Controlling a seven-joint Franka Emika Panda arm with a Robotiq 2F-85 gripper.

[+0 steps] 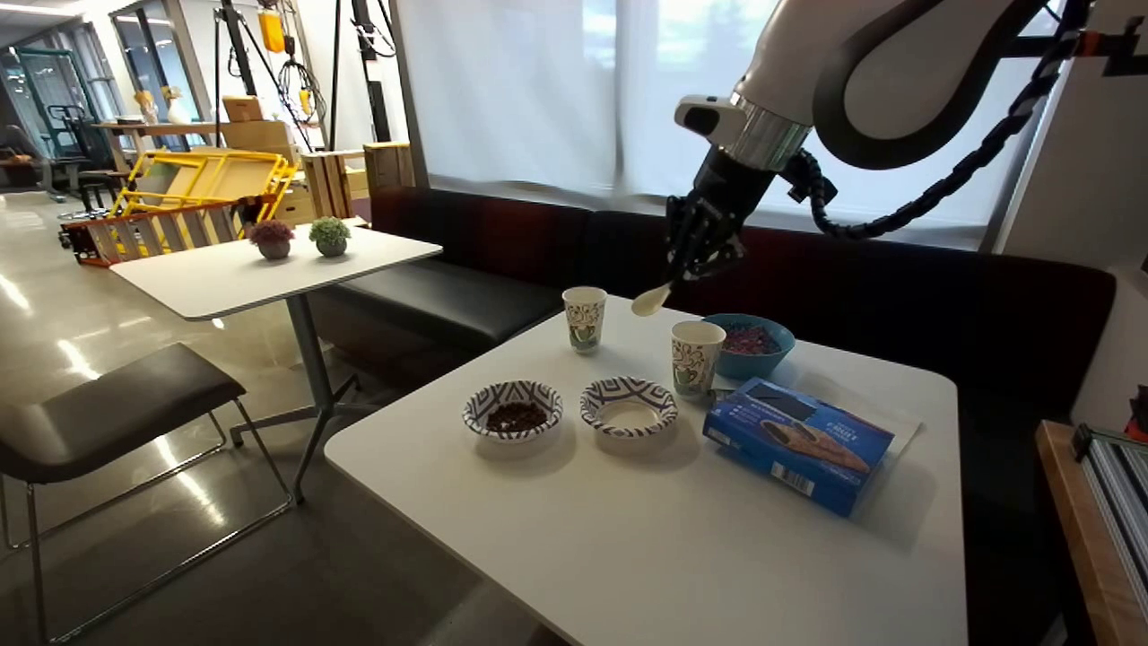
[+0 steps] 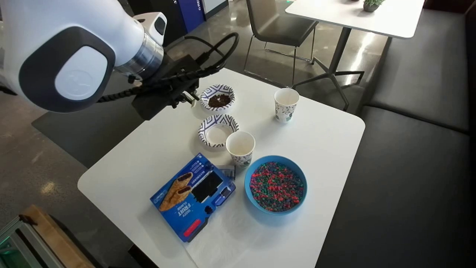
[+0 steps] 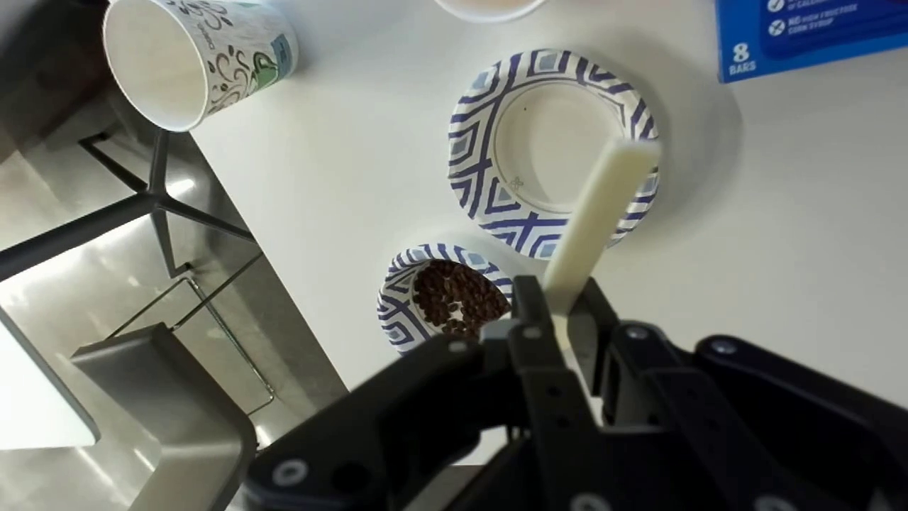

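Pale and slim, a spoon (image 1: 651, 301) juts out of my gripper, which is shut on its handle (image 3: 596, 221). In exterior view 1 the spoon hangs in the air above the table. Below, a patterned paper bowl (image 3: 477, 183) looks empty. Another patterned bowl (image 3: 396, 298) holds dark brown beans (image 3: 455, 294); my gripper partly covers it in the wrist view. Two printed paper cups, the first cup (image 2: 285, 107) and the second cup (image 2: 241, 149), stand upright. A blue bowl (image 2: 304, 196) contains many small coloured pieces (image 2: 276, 185).
A blue snack-bar box (image 2: 183, 196) lies on the table (image 1: 603, 538), close to the second cup. A small dark item (image 2: 228, 171) sits between them. Free table surface stretches along the side near exterior view 1.
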